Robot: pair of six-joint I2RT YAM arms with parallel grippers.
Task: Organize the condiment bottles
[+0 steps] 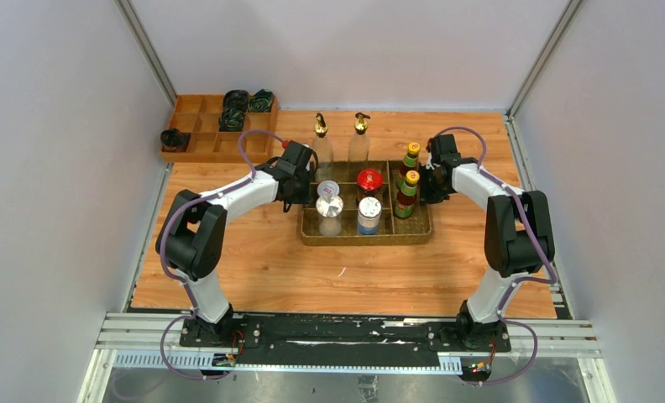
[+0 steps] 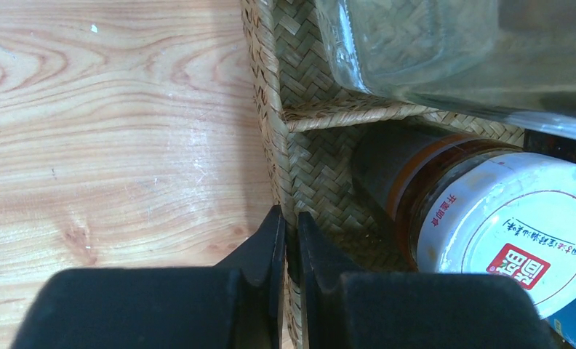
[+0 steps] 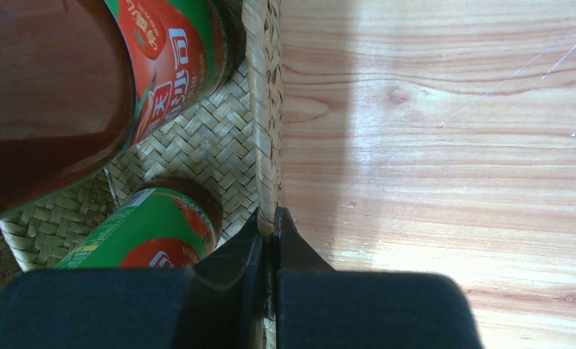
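Note:
A woven basket [image 1: 367,240] with compartments stands mid-table, holding several condiment bottles and jars. My left gripper is shut on the basket's left rim, and my right gripper is shut on its right rim. In the right compartments stand two green-labelled sauce bottles, the front one [image 1: 405,200] and the back one [image 1: 409,159]. A red-lidded jar [image 1: 369,180] and a white-lidded jar [image 1: 369,210] occupy the middle. A silver-topped glass container [image 1: 329,207] is front left, another jar lid [image 1: 328,188] behind it. Two pump bottles, one left [image 1: 322,150] and one right [image 1: 359,148], rise at the back.
A wooden divided tray [image 1: 203,149] with several dark items sits at the back left. Bare tabletop [image 1: 346,281] lies in front of the basket, and there is free room along its sides.

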